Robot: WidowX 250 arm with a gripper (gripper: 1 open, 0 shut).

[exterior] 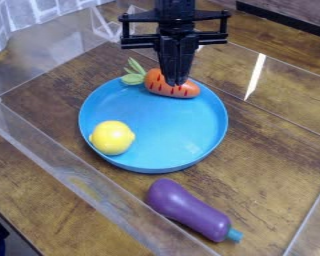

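Note:
A black gripper (pixel 175 75) hangs over the far rim of a blue plate (pixel 163 130), just above an orange toy carrot (pixel 180 88) with green leaves; it looks shut, with nothing visible between its fingers. The carrot lies at the plate's back edge. A yellow lemon (pixel 112 137) sits on the plate's front left. A purple toy eggplant (pixel 186 208) lies on the wooden table in front of the plate.
The wooden table (pixel 270 130) is clear to the right of the plate. A transparent edge or strip runs diagonally along the left side. Low walls border the back.

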